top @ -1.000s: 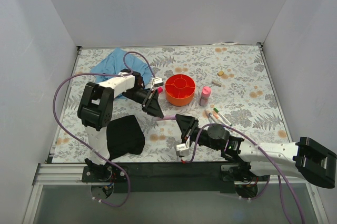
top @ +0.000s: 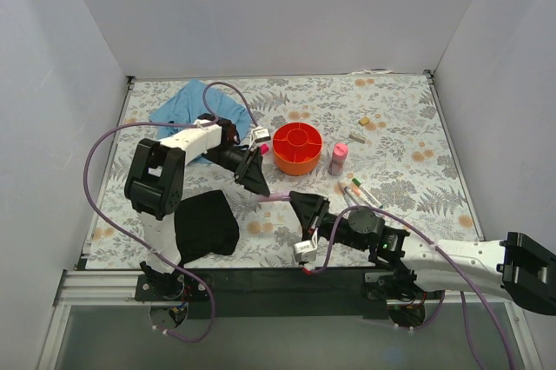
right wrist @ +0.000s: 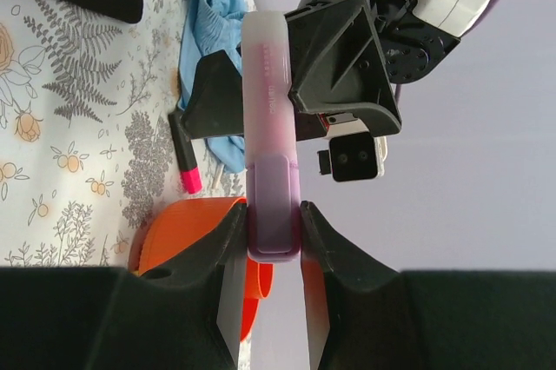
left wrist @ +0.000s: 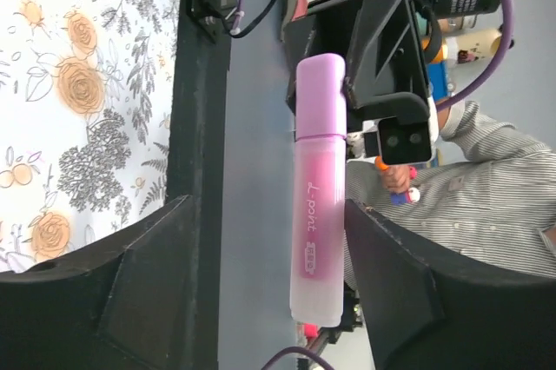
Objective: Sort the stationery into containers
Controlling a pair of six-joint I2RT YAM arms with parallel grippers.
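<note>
A pink highlighter spans horizontally between both grippers in the top view. My right gripper has its fingers on the pink cap end of the highlighter. My left gripper is at the other end; in the left wrist view its fingers are apart around the clear pink body, which appears to touch one finger. An orange divided container stands behind them. A pink bottle, several pens, a small yellow block, a grey piece and a black-and-pink marker lie on the table.
A blue cloth lies at the back left, a black cloth at the front left. The right and back right of the patterned table are mostly clear.
My right arm has shifted very slightly at the front. The left arm and the objects look nearly unchanged. But my left gripper has let go of the pink glue tube, and now only my right gripper holds it.
</note>
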